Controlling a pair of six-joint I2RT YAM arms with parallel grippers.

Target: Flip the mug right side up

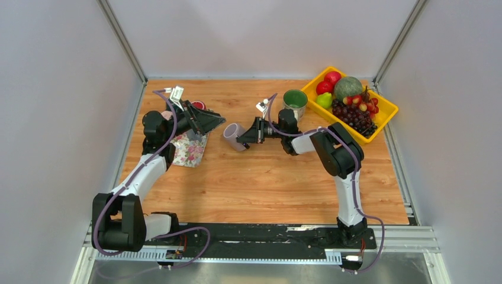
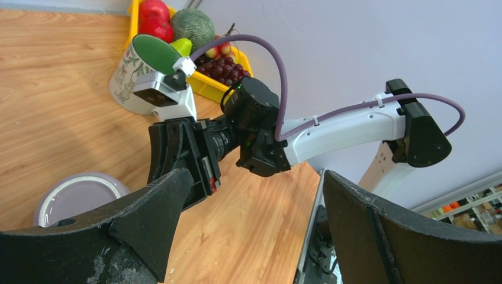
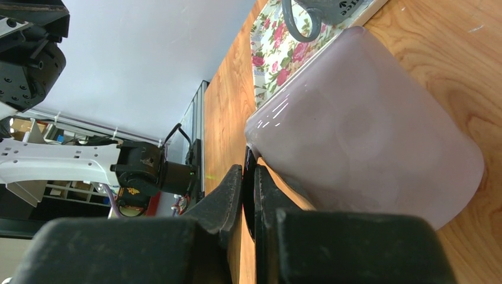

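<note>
The lilac mug (image 1: 236, 139) is tilted over near the table's middle, a round end facing up and left in the top view. My right gripper (image 1: 244, 142) is shut at the mug's near right side. In the right wrist view the mug's smooth body (image 3: 367, 130) fills the right half, and a thin dark piece at its edge, seemingly the handle, sits between the fingers. Its pale-ringed round end (image 2: 80, 198) shows in the left wrist view, partly behind a left finger. Left of the mug, my left gripper (image 1: 221, 122) is open and empty.
A green-lined mug (image 1: 295, 100) stands behind the right arm, beside a yellow basket (image 1: 388, 112) of fruit. Under the left arm lies a floral tray (image 1: 188, 155) with a grey mug (image 3: 331, 9) on it. The table's front middle is bare.
</note>
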